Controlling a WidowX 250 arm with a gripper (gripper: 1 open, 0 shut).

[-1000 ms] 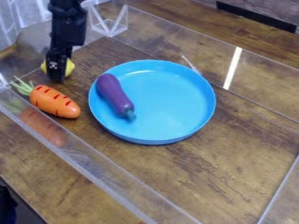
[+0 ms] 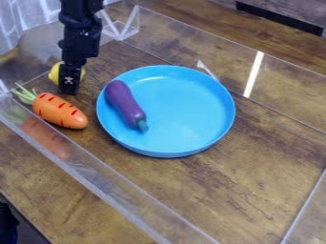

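Note:
The black gripper (image 2: 71,71) reaches down from the top left onto a yellow object (image 2: 57,74), which it mostly covers; it is shut on that object, whose exact shape is hidden. Just below lies an orange carrot toy (image 2: 60,112) with green leaves. To the right, a purple eggplant toy (image 2: 122,100) lies in the left part of a blue plate (image 2: 192,114).
A clear plastic barrier runs round the wooden table (image 2: 216,205), along the left and top. The table right of and below the plate is bare.
The gripper has shifted slightly to the right and down around the yellow object. The carrot, eggplant and plate are unchanged.

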